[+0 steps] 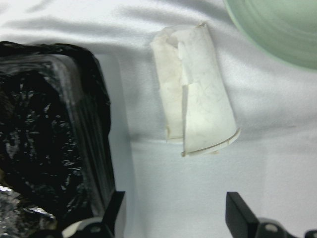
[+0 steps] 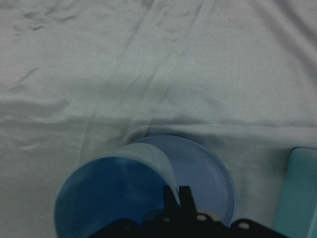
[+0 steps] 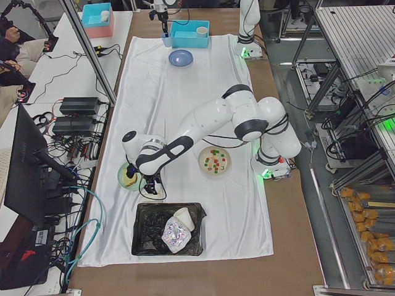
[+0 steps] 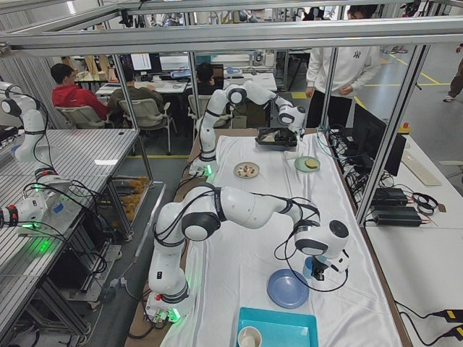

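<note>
My left gripper is open above the table beside the black-bagged bin (image 3: 148, 228), which holds crumpled foil (image 3: 176, 237) and a white cup (image 3: 184, 217). Below it in the left wrist view lies a folded off-white paper piece (image 1: 205, 104), between the bin and a green plate (image 1: 277, 29). My right gripper is shut on the rim of a blue cup (image 2: 109, 198), held over or beside a blue plate (image 2: 203, 173).
A teal tray (image 4: 276, 322) with a cup stands beside the blue plate. A beige plate (image 3: 215, 160) with small red and green pieces lies under the left arm's side. The middle of the cloth is clear.
</note>
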